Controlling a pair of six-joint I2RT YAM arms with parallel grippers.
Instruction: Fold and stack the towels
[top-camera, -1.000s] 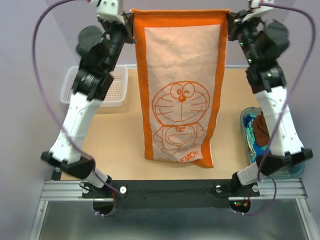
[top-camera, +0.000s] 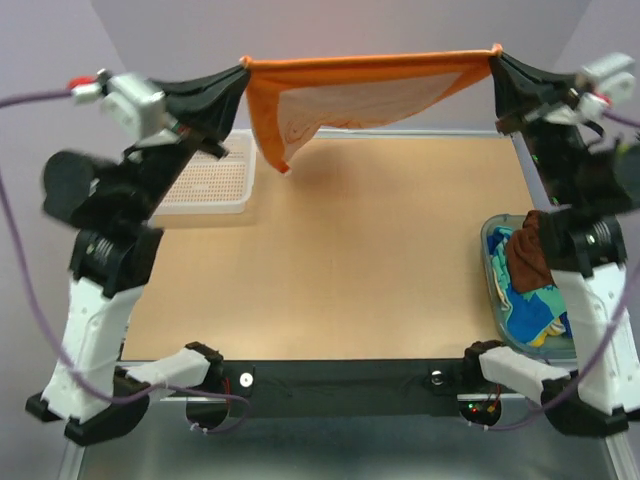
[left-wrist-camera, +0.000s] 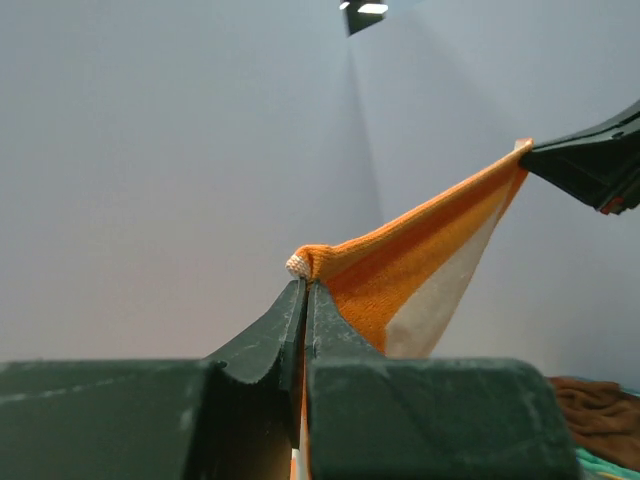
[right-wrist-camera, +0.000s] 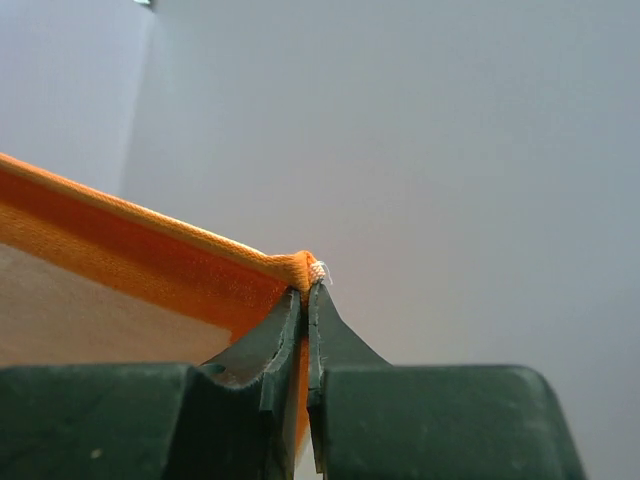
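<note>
An orange-bordered towel (top-camera: 370, 80) is stretched high between my two grippers in the top view, its body hanging away from the camera with a pale middle showing. My left gripper (top-camera: 238, 72) is shut on one top corner; in the left wrist view that corner (left-wrist-camera: 318, 258) sits at its tips. My right gripper (top-camera: 497, 68) is shut on the other corner, which the right wrist view shows as a folded orange edge (right-wrist-camera: 290, 268). The towel's print is hidden in the top view.
A white plastic basket (top-camera: 210, 185) stands at the back left of the bare wooden table (top-camera: 330, 280). At the right a bin (top-camera: 490, 260) holds blue, brown and other coloured towels (top-camera: 528, 258). The middle of the table is clear.
Both arms have spread apart and come nearer the top camera.
</note>
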